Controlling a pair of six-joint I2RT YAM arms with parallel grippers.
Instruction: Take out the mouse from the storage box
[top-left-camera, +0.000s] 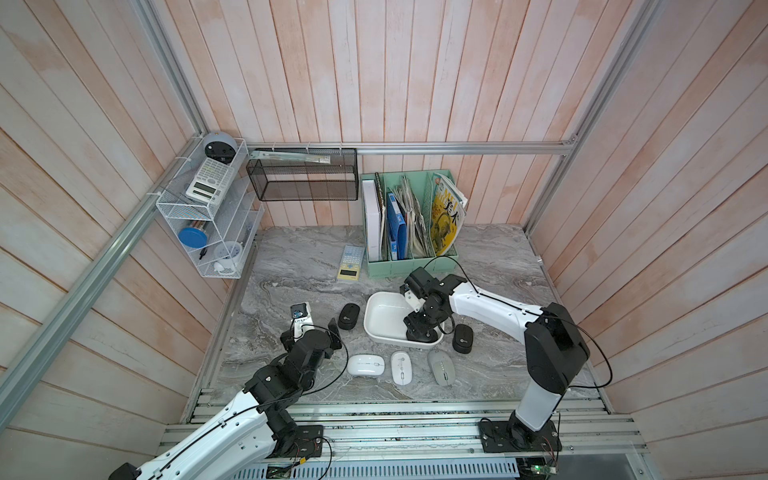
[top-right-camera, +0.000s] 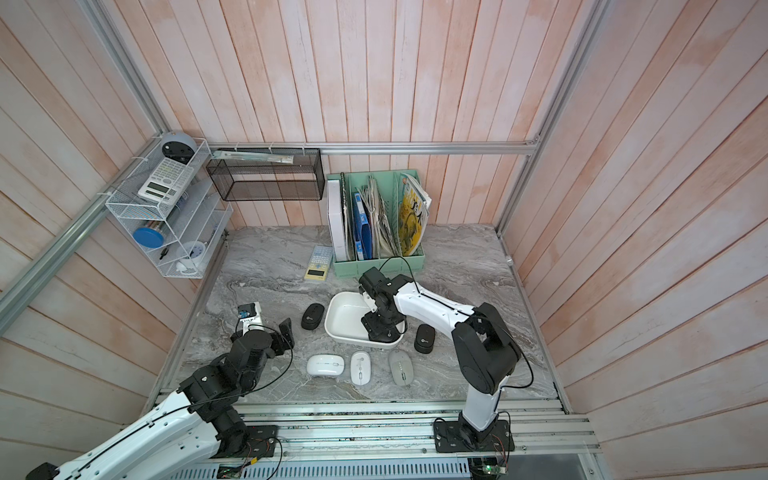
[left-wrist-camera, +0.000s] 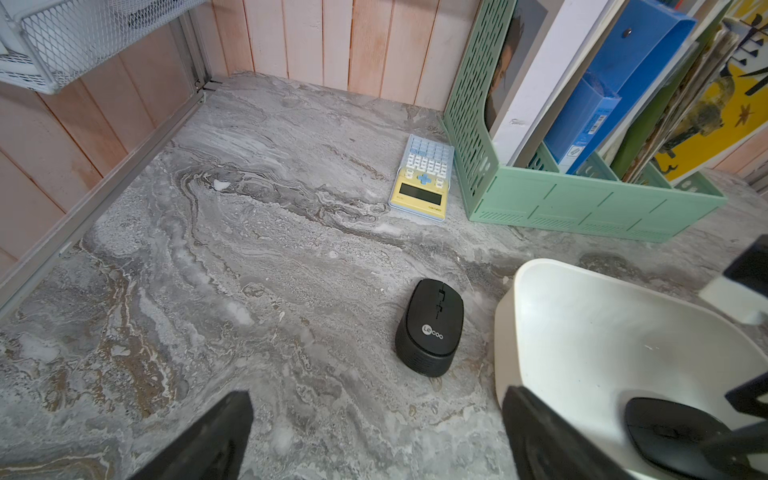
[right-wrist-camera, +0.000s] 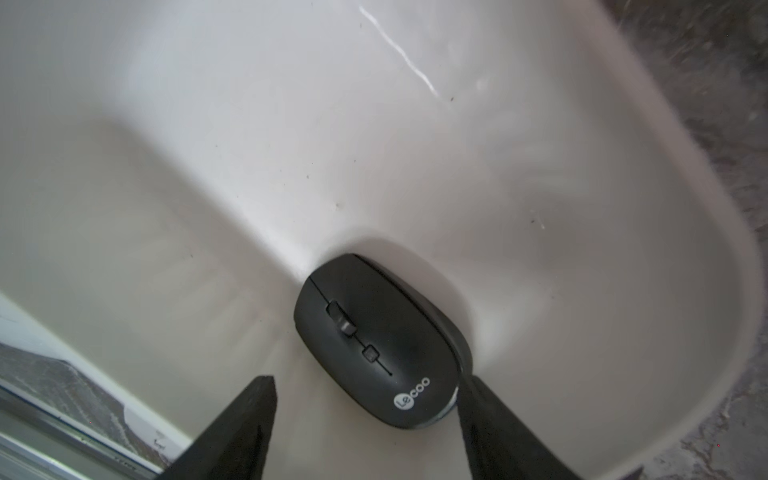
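Observation:
Inside the white storage box, a black Lecoo mouse lies on the floor of the box near one wall. My right gripper reaches down over that end of the box, its fingers apart on either side of the mouse's near end. In the right wrist view the right finger looks very close to the mouse's edge; whether it touches, I cannot tell. Well left of the box, my left gripper hangs open above the table with nothing between its fingers.
Black mice stand left and right of the box. In front lie two white mice and a grey-green one. Behind are a calculator and a green file rack. The table's left side is clear.

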